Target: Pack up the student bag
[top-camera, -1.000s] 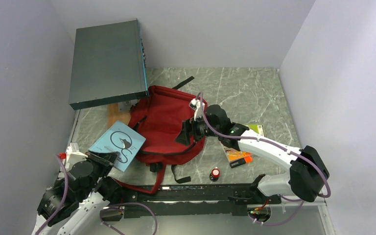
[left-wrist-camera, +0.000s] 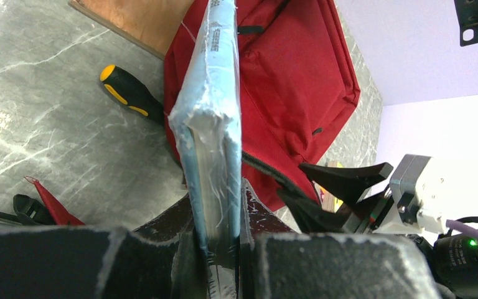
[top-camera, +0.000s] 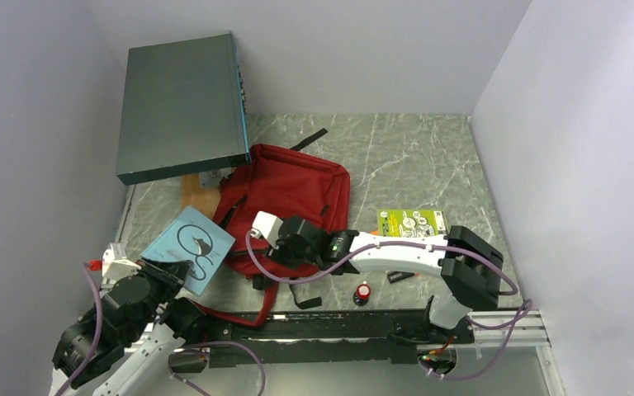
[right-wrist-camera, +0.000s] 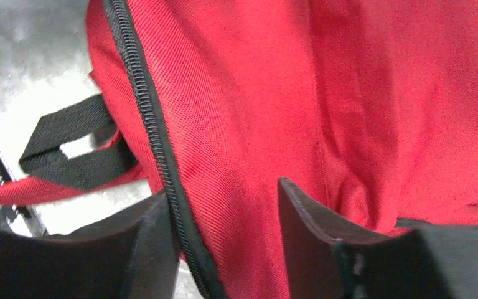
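Note:
My left gripper (top-camera: pixel 169 272) is shut on a light blue book (top-camera: pixel 194 243), seen edge-on between its fingers in the left wrist view. The red bag (top-camera: pixel 285 186) lies in the middle of the table, left of centre. My right gripper (top-camera: pixel 276 256) is over the bag's front part. In the right wrist view its part-open fingertips (right-wrist-camera: pixel 224 212) straddle a strip of red fabric beside the black zipper (right-wrist-camera: pixel 143 93); whether they touch it I cannot tell.
A dark green shelf (top-camera: pixel 177 107) overhangs the back left, with a wooden board (left-wrist-camera: pixel 131 18) beneath. A screwdriver (left-wrist-camera: pixel 127 90) lies by the bag. A yellow-green book (top-camera: pixel 409 221) and a small red-topped bottle (top-camera: pixel 362 292) are on the right. The back right is clear.
My right arm has moved left and toward the front of the bag, turning its gripper. The left gripper, with the blue book, has shifted slightly left.

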